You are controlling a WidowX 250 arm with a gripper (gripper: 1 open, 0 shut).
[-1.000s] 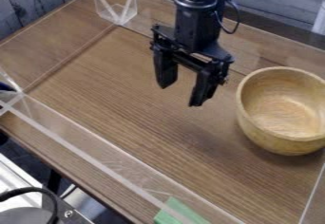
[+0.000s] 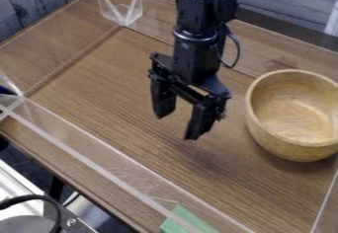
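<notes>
The black robot gripper (image 2: pixel 183 116) hangs over the middle of the wooden table, its two dark fingers spread apart with nothing visible between them. A large tan bowl (image 2: pixel 292 138) sits to its right on the table.
The wooden table (image 2: pixel 93 89) is mostly bare left of the arm and in front of it. A clear plastic piece (image 2: pixel 119 8) is at the back left, clear strips run along the left front, and a green piece (image 2: pixel 188 220) lies at the front edge.
The arm and gripper have moved toward the front of the table and slightly left, now lower in the view. The bowl has not visibly moved.
</notes>
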